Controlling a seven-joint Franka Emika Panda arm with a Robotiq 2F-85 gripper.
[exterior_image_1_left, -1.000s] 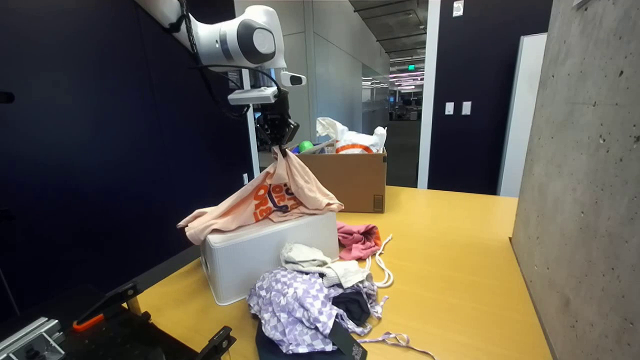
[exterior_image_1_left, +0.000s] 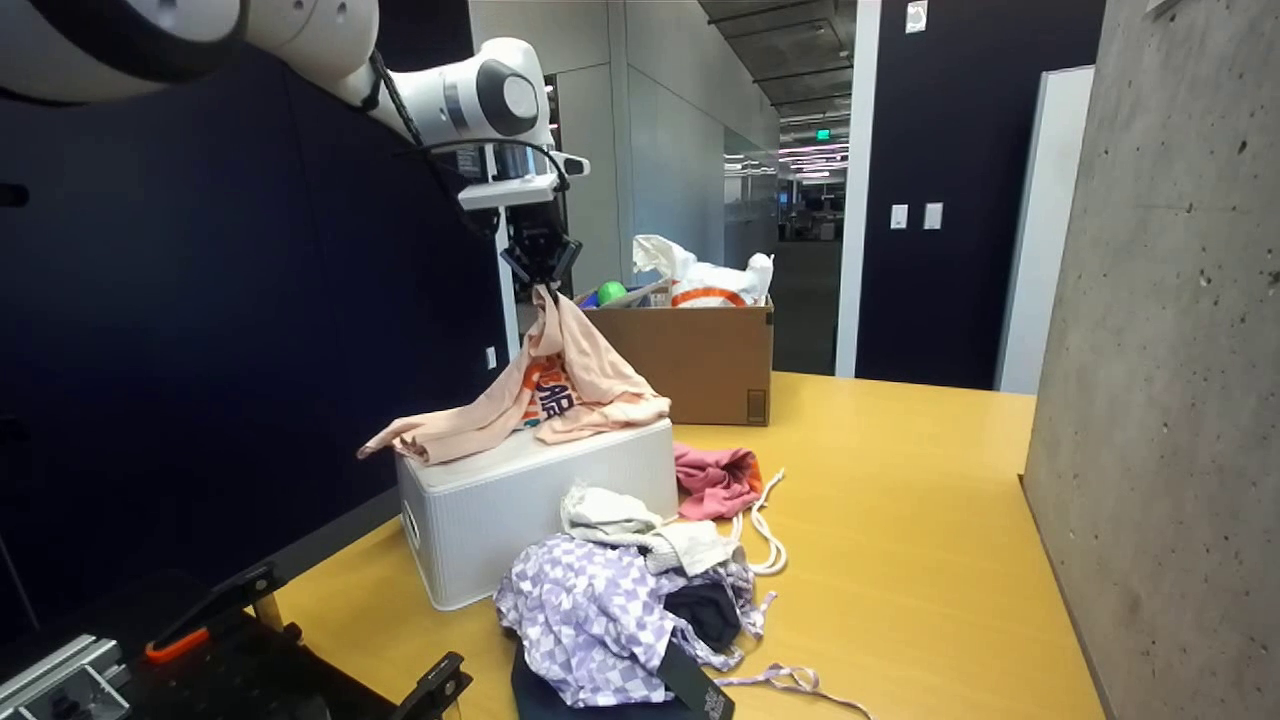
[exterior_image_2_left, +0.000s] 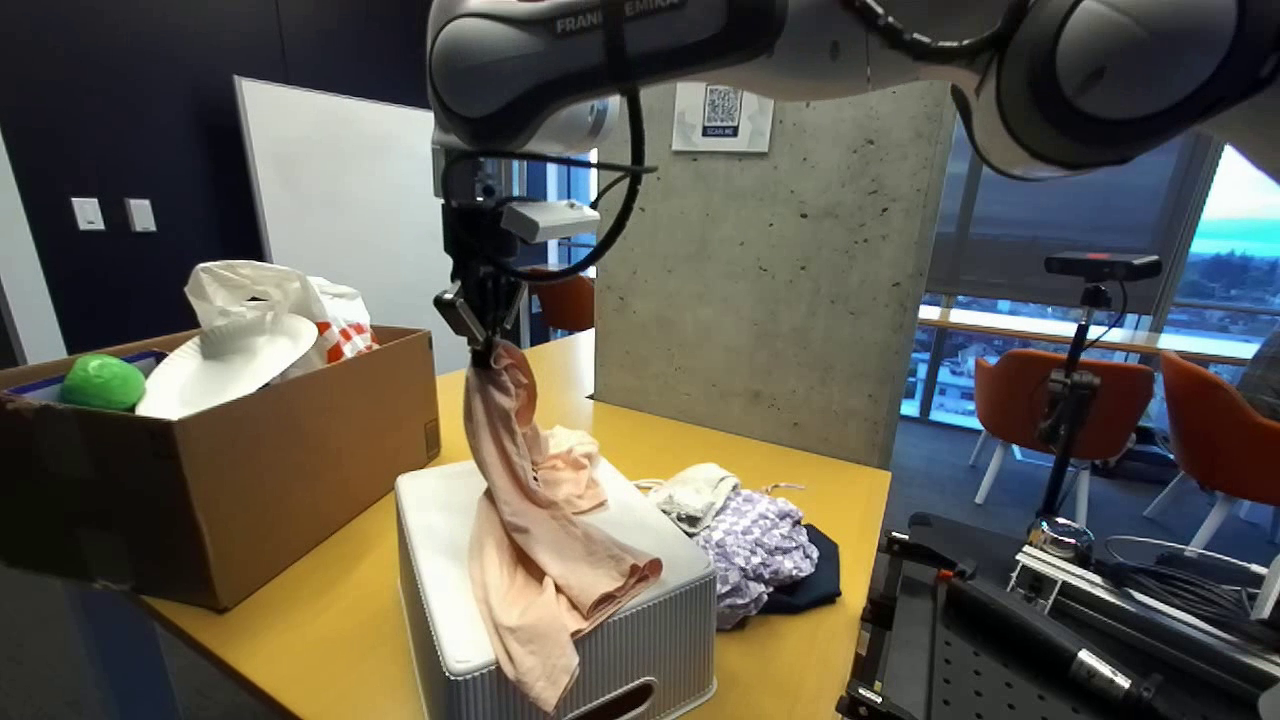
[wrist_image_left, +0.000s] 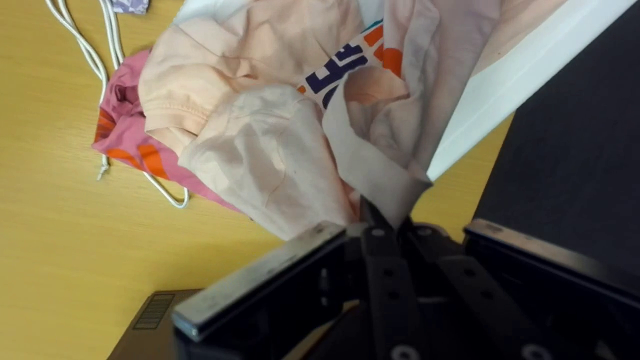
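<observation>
A peach shirt (exterior_image_1_left: 474, 425) with a printed patch hangs from my gripper (exterior_image_1_left: 551, 288), its lower parts draped over the top of a white ribbed bin (exterior_image_1_left: 540, 510). In the wrist view, a folded edge of the shirt (wrist_image_left: 375, 174) is pinched between the fingertips of my shut gripper. The second exterior view shows the cloth rising in a twisted column to the gripper (exterior_image_2_left: 482, 354), with one end falling over the side of the bin (exterior_image_2_left: 438, 576). Most of the print is hidden in folds.
A purple checkered garment (exterior_image_1_left: 588, 618), a whitish cloth (exterior_image_1_left: 612, 514) and a pink drawstring item (exterior_image_1_left: 717, 482) lie beside the bin. Behind stands a full cardboard box (exterior_image_1_left: 708, 366). The table's right side (exterior_image_1_left: 912, 540) is clear.
My gripper has moved slightly left in exterior view 1, still with the shirt. The cloth has bunched inward, its right edge shifted left, and less of the print shows.
</observation>
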